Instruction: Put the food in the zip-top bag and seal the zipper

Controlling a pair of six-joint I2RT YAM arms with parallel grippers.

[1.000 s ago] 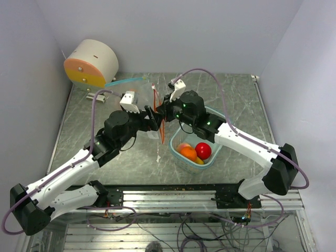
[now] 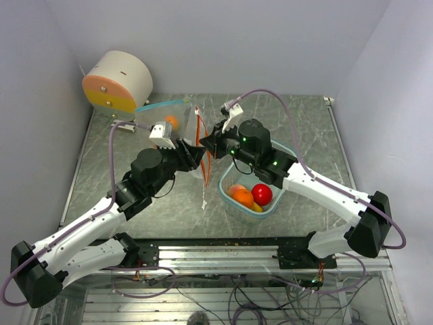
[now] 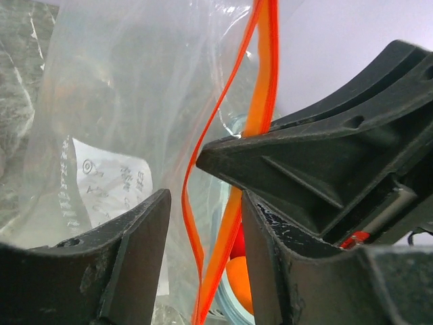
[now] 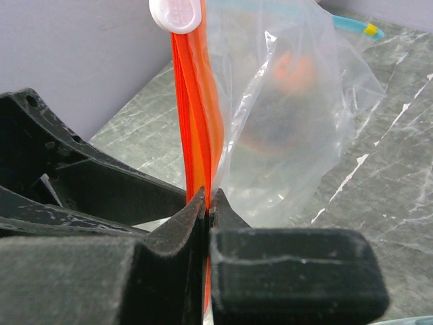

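A clear plastic bag (image 3: 128,81) stands between my grippers, its orange zipper edge (image 4: 198,115) running upright with a white tab (image 4: 177,12) at its upper end. My right gripper is shut on the orange edge partway down. Around the lower part of that edge, my left gripper stands open, the two orange strips passing between its fingers without visible grip. Behind the clear film shows a blurred orange food piece (image 4: 294,73). In a basket (image 2: 230,208) on the right lie a red round food (image 2: 262,194), an orange one (image 2: 243,198) and others.
A blue strip with a yellow end (image 4: 371,30) lies behind the bag; whether it belongs to the same bag, I cannot tell. The cream and yellow bin (image 2: 115,81) is at the back left. Grey counter is clear at the far right and front left.
My left gripper moved slightly to the left. My right gripper has shifted slightly right.
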